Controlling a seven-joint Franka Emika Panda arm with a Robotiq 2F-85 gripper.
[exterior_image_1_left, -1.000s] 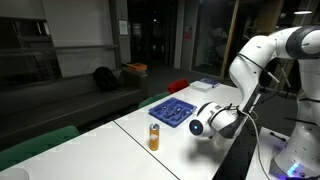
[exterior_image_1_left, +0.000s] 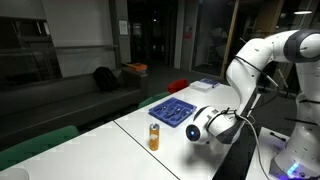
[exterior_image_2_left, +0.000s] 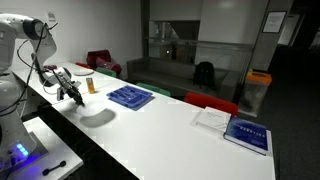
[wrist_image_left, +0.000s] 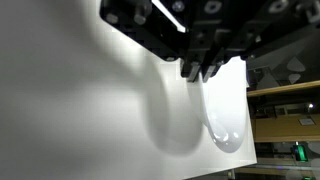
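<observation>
In the wrist view my gripper is shut on a smooth white rounded object (wrist_image_left: 228, 118), which juts out past the fingers toward the lower right. A soft shadow falls beside it on the white table. What the object is cannot be told from its visible part. Exterior view 1 has the gripper low over the near right of the table, its fingertips hard to make out there. The arm (exterior_image_2_left: 60, 78) stands at the far left in exterior view 2.
An orange bottle (exterior_image_1_left: 154, 137) stands upright left of the arm. Behind lies a blue tray (exterior_image_1_left: 172, 110) with small items in it. A pale grey oval (exterior_image_2_left: 98, 117) shows on the table. White books or boxes (exterior_image_2_left: 213, 121) lie at the far end, and the middle is clear.
The arm has shifted slightly to the left in exterior view 1 and stays low over the table. The bottle and tray have not moved.
</observation>
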